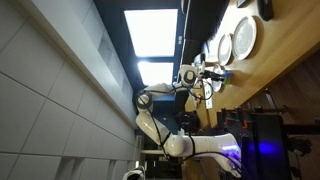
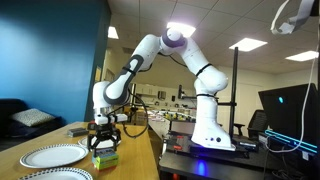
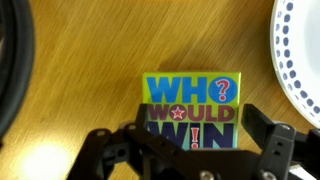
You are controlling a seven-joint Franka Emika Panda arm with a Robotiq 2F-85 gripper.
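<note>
A small box (image 3: 190,92) with "WHO WOULD WIN!" in bright letters lies face up in the wrist view. My gripper is over its lower part, with one finger at each side edge of the box. The fingers stand wide apart. Whether they press on the box cannot be told. In exterior view 2 the green-edged box (image 2: 105,159) is at the wooden table, with my gripper (image 2: 106,148) pointing down just above or around it. Exterior view 1 shows the gripper (image 1: 218,74) small and partly blurred beside the plates.
White plates (image 2: 55,155) (image 2: 62,174) lie left of the box in exterior view 2. In the wrist view, a patterned plate (image 3: 290,55) is close on the right and a dark curved object (image 3: 12,60) is at the left edge. Bare wood (image 3: 85,85) lies between.
</note>
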